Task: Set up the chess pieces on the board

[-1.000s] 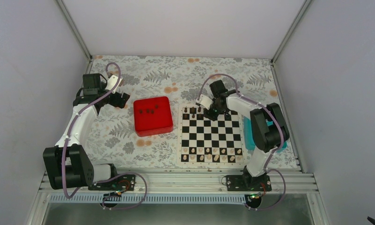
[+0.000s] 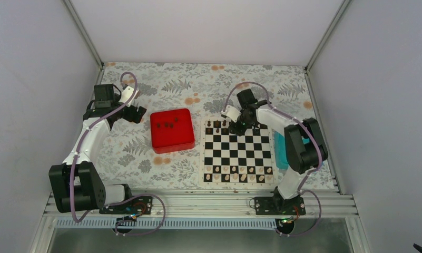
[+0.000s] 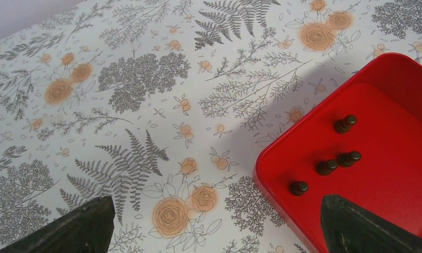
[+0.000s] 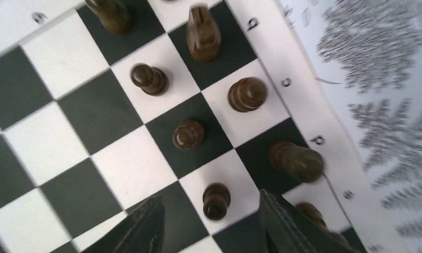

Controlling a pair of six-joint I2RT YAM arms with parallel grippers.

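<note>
In the right wrist view, my right gripper stands open over the chessboard (image 2: 240, 153), its fingers well apart. Below the gap between them, a dark pawn (image 4: 216, 202) stands upright on a white square, touched by neither finger. Two more pawns (image 4: 187, 134) line the same row, with taller dark pieces (image 4: 249, 94) along the lettered edge behind. Far left, my left gripper hangs open and empty above bare tabletop. Several dark pawns (image 3: 326, 167) stand in the red box (image 3: 282, 139). Light pieces (image 2: 243, 178) fill the board's near rows.
A blue tray (image 2: 280, 153) lies right of the board, partly hidden by the right arm. Between the red box and the back wall, the patterned tabletop (image 2: 172, 84) is clear. The board's middle rows are empty.
</note>
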